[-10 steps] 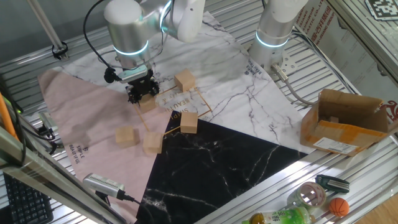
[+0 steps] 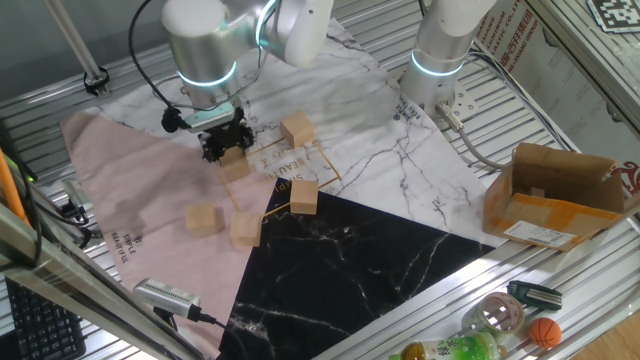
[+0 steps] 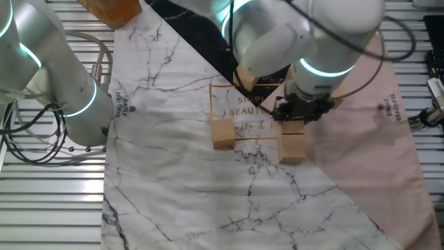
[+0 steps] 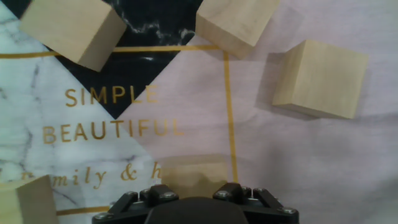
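Several plain wooden blocks lie on the marble-and-pink cloth. My gripper points down at one wooden block near the pink edge of the gold frame. The wrist view shows this block in line with the gap between the fingers, its near part hidden by the gripper. From the opposite side, exterior view 2 shows wood directly below the gripper, with a dark line across it; whether that is one block or two is unclear. The frames do not settle whether the fingers grip it.
Other blocks stand close by: one on the white cloth, one at the black corner, and two on the pink side. An open cardboard box stands right. Black cloth is otherwise clear.
My gripper has shifted slightly to the left in exterior view 1, and the wood showing below it sits slightly further left too. The other blocks have stayed put.
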